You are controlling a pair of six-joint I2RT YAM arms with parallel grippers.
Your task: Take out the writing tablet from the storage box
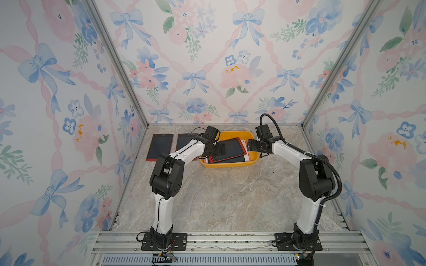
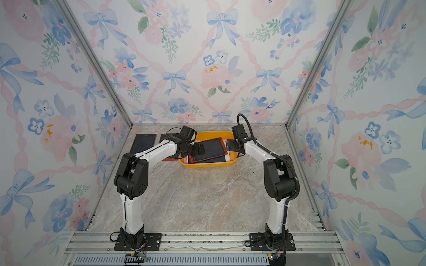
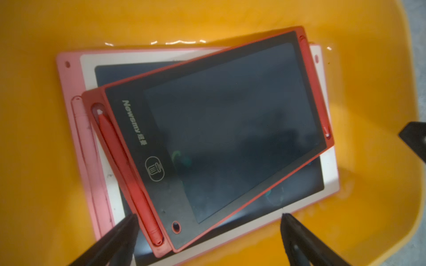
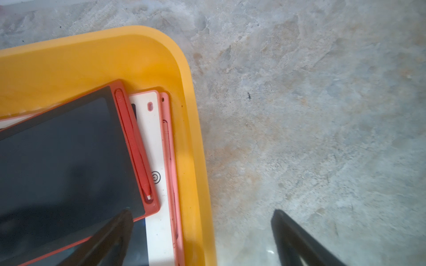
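Observation:
A yellow storage box [image 1: 228,164] holds stacked writing tablets. On top lies a red-framed tablet [image 3: 235,128] with a dark screen, turned askew over a pink-and-white tablet [image 3: 330,170]. Another pink edge [image 4: 173,177] shows beneath, by the box's right wall. My left gripper is open above the left part of the red tablet, its fingers [image 3: 116,241] apart and nothing held. Over the box's right rim, my right gripper is open and empty, one finger [image 4: 113,237] on the tablet side and the other over the table.
Two red-edged tablets lie on the table left of the box, one in full view [image 1: 159,146] and the other [image 1: 183,141] partly behind my left arm. The marble-look table [image 1: 226,195] is clear in front and to the right. A patterned wall [image 1: 217,106] stands behind.

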